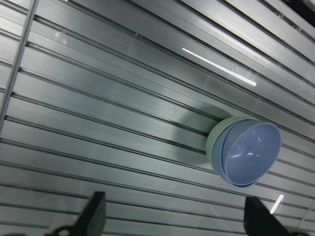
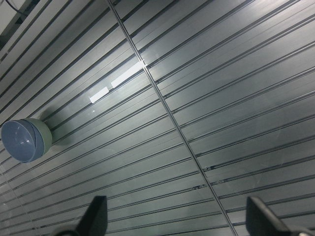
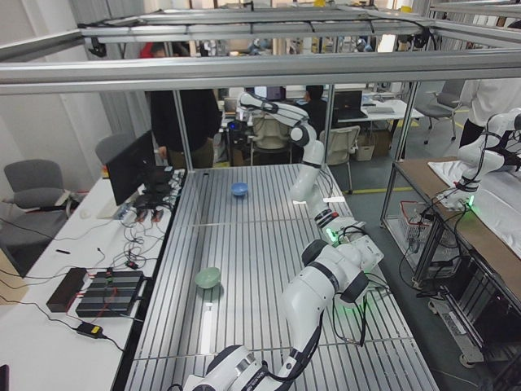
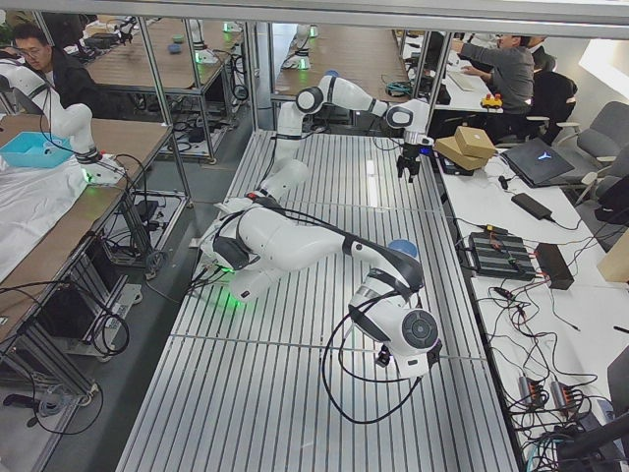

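Note:
In the camera left view, a blue bowl [image 3: 239, 189] and a green bowl [image 3: 207, 278] sit apart on the slatted table [image 3: 244, 244]. Both wrist views instead show nested bowls, blue [image 1: 251, 152] inside green [image 1: 214, 135], and likewise blue [image 2: 17, 140] in green [image 2: 44, 132]. A blue bowl [image 4: 403, 248] is partly behind an arm in the camera right view. My left gripper and right gripper are open and empty, above bare slats, with the bowls off to one side.
A white desk [image 4: 531, 324] with electronics and cables borders the table. Another bench [image 4: 88, 206] with arms stands across an aisle. Overhead rails and posts frame the workspace. Much of the slatted surface is clear.

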